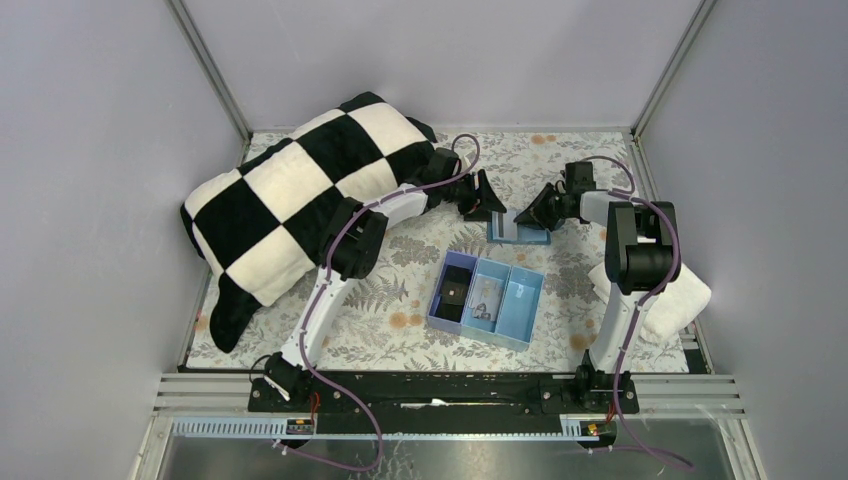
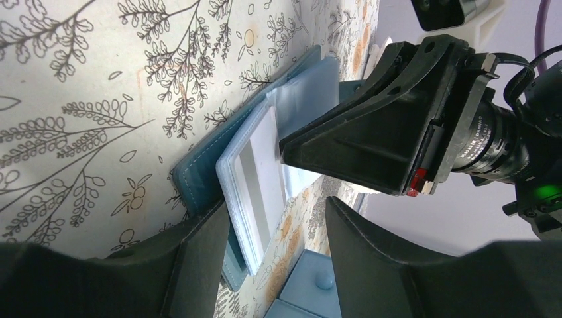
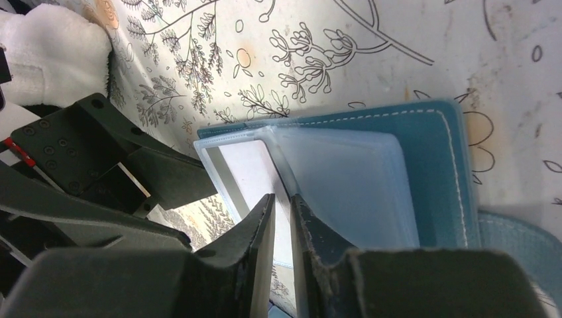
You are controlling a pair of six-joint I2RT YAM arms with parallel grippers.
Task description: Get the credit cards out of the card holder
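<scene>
The blue card holder [image 1: 536,237] lies opened out on the table, between my two grippers. Under its clear sleeve shows a white card with a grey stripe [image 2: 258,182], its edge raised in the left wrist view. My left gripper stands part open at the holder's left edge, the sleeve's edge lying between its spread fingers. From the right, my right gripper reaches down onto the sleeve. A narrow gap is left between its fingertips, right at the white card's [image 3: 255,172] inner edge. Whether it touches the card is hard to tell.
In front of the holder stands a blue box with three compartments [image 1: 530,347]; dark items and a clear packet lie in it. A checkered pillow [image 1: 290,205] fills the left. White cloth [image 1: 680,305] lies at the right.
</scene>
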